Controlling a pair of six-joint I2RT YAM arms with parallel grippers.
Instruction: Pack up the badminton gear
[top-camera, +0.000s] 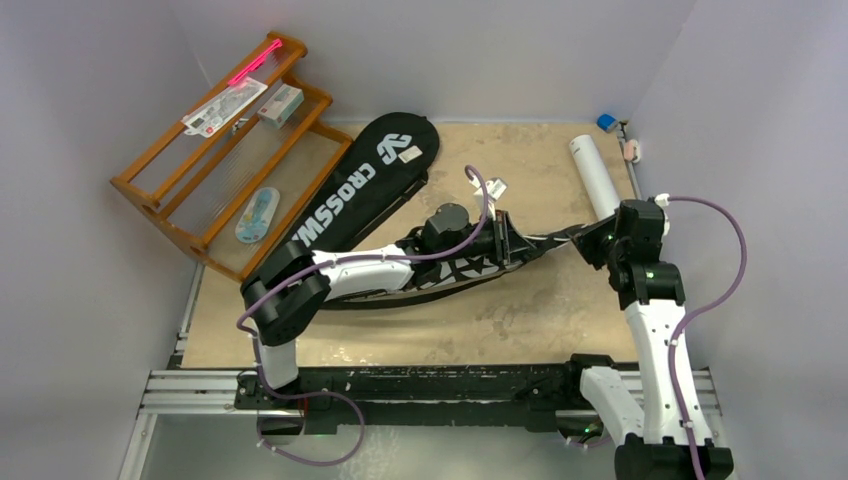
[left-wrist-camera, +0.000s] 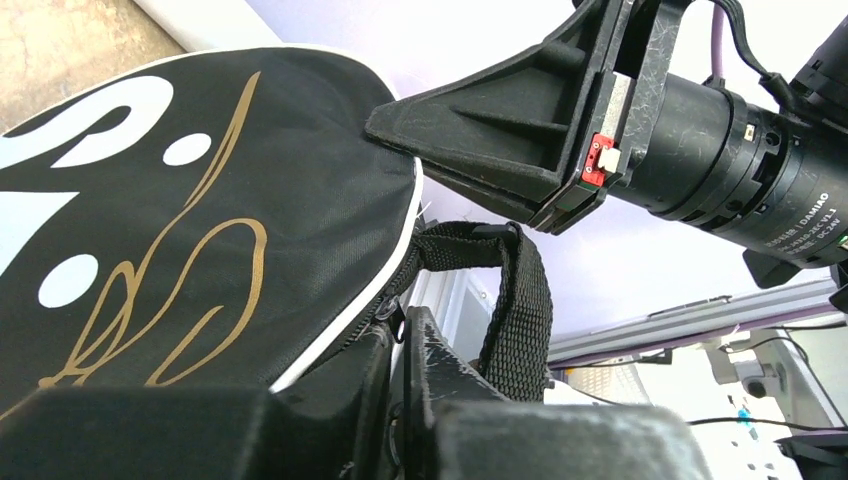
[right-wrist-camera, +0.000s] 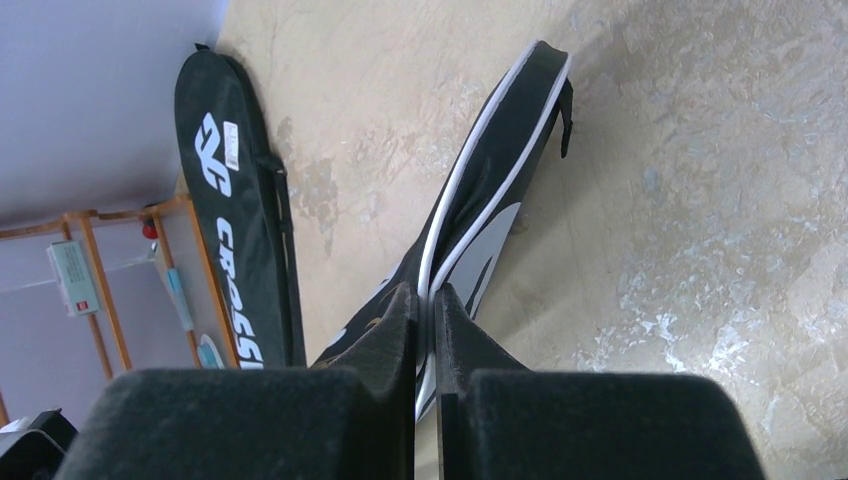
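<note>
A black badminton bag with white lettering and white piping lies across the middle of the floor board. My right gripper is shut on its narrow end, with white piping between the fingers in the right wrist view. My left gripper is at the bag's zipped edge, fingers close together around the zipper pull area; whether they hold it I cannot tell. A second black bag lettered CROSSW lies behind, toward the rack.
A wooden rack with small boxes and packets stands back left. A white tube lies back right, with a small blue item beyond it. The board is clear at the front.
</note>
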